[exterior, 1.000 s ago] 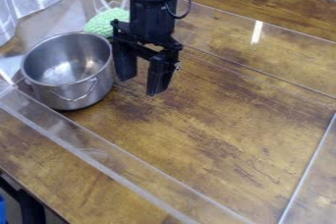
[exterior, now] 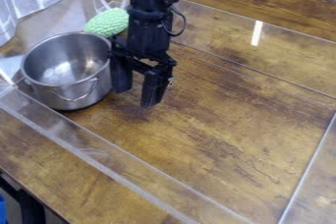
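My black gripper [exterior: 140,85] hangs low over the wooden table, just right of a steel pot [exterior: 66,71], with its two dark fingers apart, one near the pot's rim and the other further right. I see nothing clearly between them. A pale green object [exterior: 105,24], perhaps a brush or toy, lies behind the pot, left of the arm.
The wooden table [exterior: 237,130] is bare to the right and in front. Clear strips or panels run along its left and right edges. A light cloth or wall lies at the back left.
The gripper has shifted and turned slightly, sitting a little lower and further left over the last second. The pot and green object look unmoved.
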